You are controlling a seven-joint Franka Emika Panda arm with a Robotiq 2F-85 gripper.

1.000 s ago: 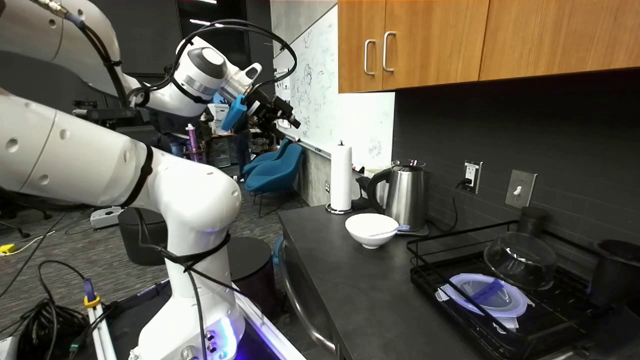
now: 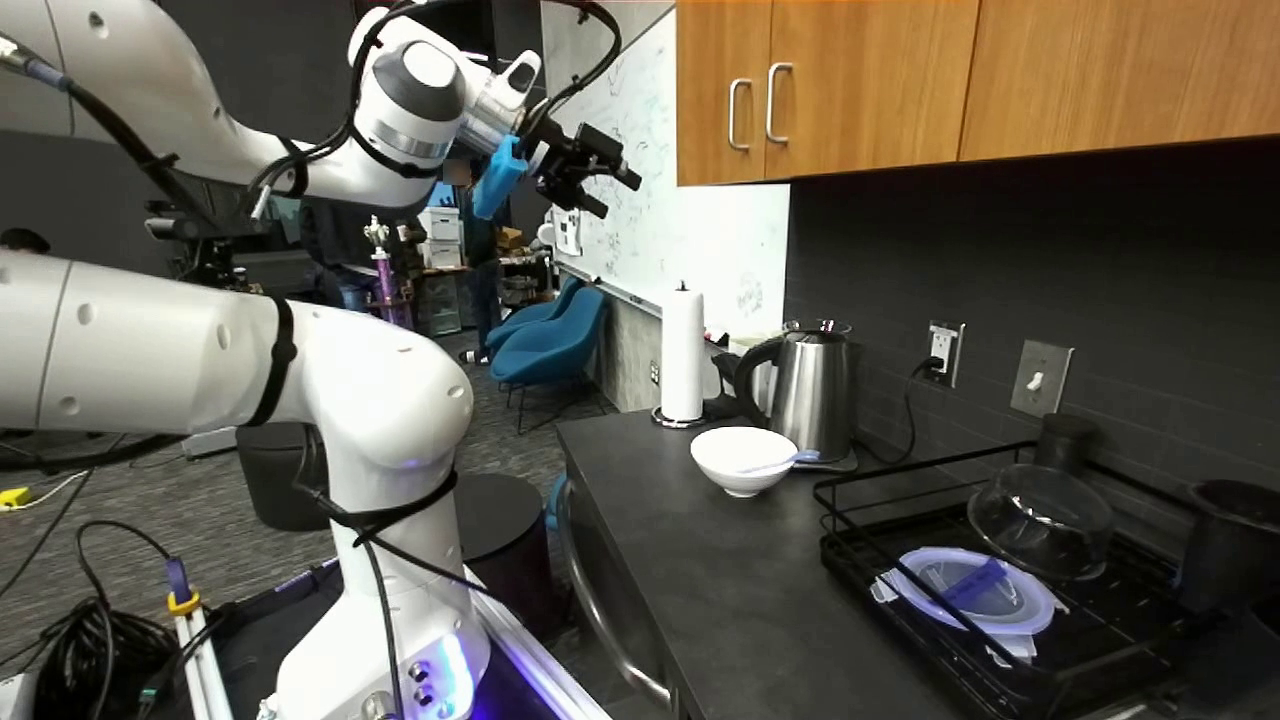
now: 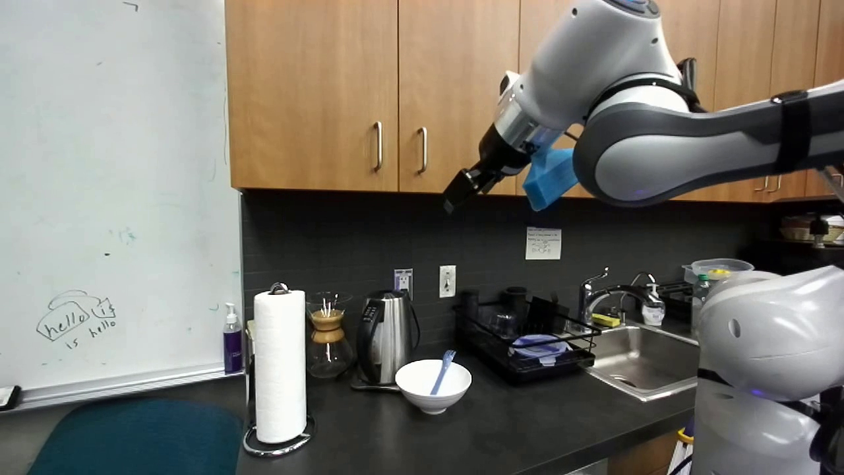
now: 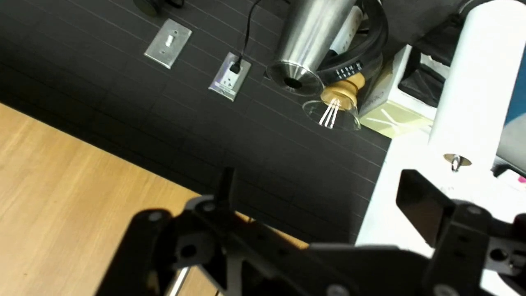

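Observation:
High above the counter, in front of the wall cabinets, my gripper (image 2: 620,194) hangs open and empty. In the wrist view its black fingers (image 4: 425,207) stand wide apart, with the dark wall, whiteboard, cabinets, kettle and paper towel roll showing beyond. Well below it, on the counter, sits a white bowl (image 3: 433,387) with a blue fork (image 3: 444,371) leaning across its rim. Behind the bowl stands a steel kettle (image 3: 386,336), and to the left a paper towel roll (image 3: 280,367) is upright on its holder. The bowl is out of sight in the wrist view.
Wooden cabinets (image 3: 459,95) with metal handles overhang the counter. A black dish rack (image 3: 514,356) holding a lidded container stands left of the sink (image 3: 647,360). Behind the towel roll is a glass coffee maker (image 3: 328,348). The counter (image 2: 720,564) in front of the bowl is clear.
Compared with a second ago, my gripper is higher and farther right in exterior view 1, closer to the cabinets. The bowl, fork and kettle have stayed in place.

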